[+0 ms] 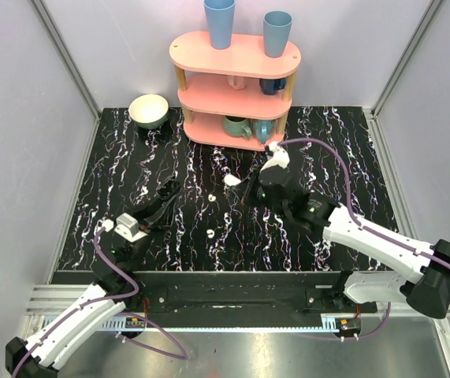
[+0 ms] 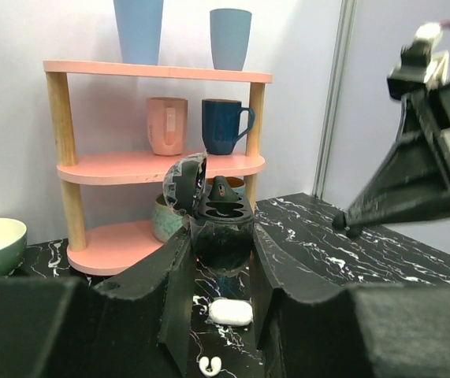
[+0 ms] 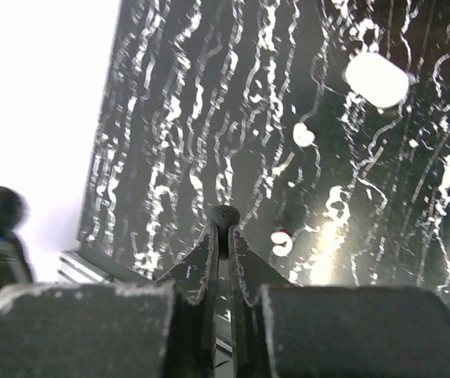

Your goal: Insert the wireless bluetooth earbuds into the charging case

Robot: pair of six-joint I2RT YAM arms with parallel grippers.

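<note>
In the left wrist view, the black charging case is held upright with its lid swung open. My left gripper is shut on its lower part. Round recesses face up inside, and a dark pointed piece with a small red spot stands up at the back; I cannot tell whether it is an earbud. A small black earbud is pinched at the tips of my right gripper, which is shut on it. From above, the case hangs at left, and my right gripper is well to its right.
A white case and two white earbuds, one further back and one nearer, lie between the arms. A pink shelf with cups stands behind, with a green bowl to its left.
</note>
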